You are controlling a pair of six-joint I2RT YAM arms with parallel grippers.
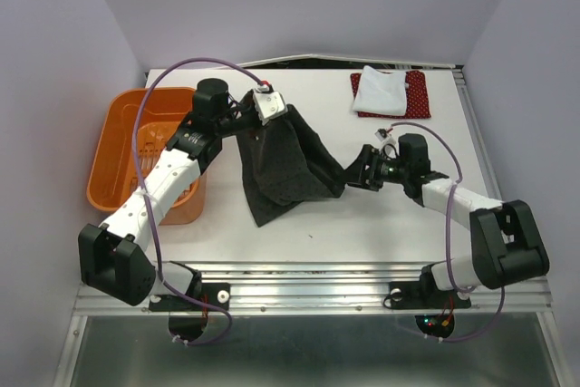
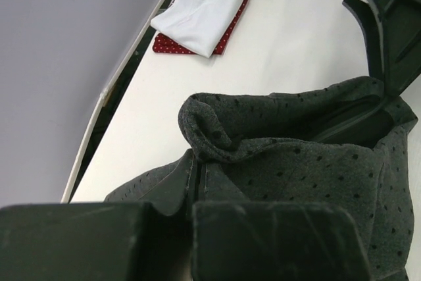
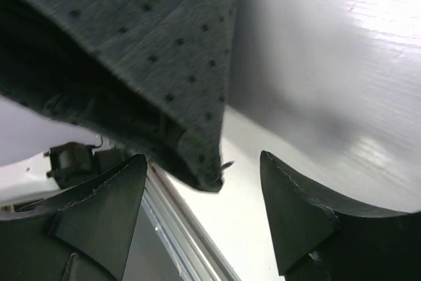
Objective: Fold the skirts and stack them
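A dark grey dotted skirt (image 1: 285,165) hangs bunched from my left gripper (image 1: 256,120), which is shut on it; in the left wrist view its gathered fold (image 2: 283,169) fills the lower half. My right gripper (image 1: 358,169) is part open low by the skirt's drooping right end; in the right wrist view that dotted end (image 3: 197,143) hangs just before and between the fingertips, not gripped. A folded white skirt (image 1: 379,92) lies on a red dotted one (image 1: 417,95) at the back right.
An orange basket (image 1: 113,156) stands at the left, beside the left arm. The white table (image 1: 299,237) is clear at the front and at the right around the right gripper, with a metal rail along its front edge.
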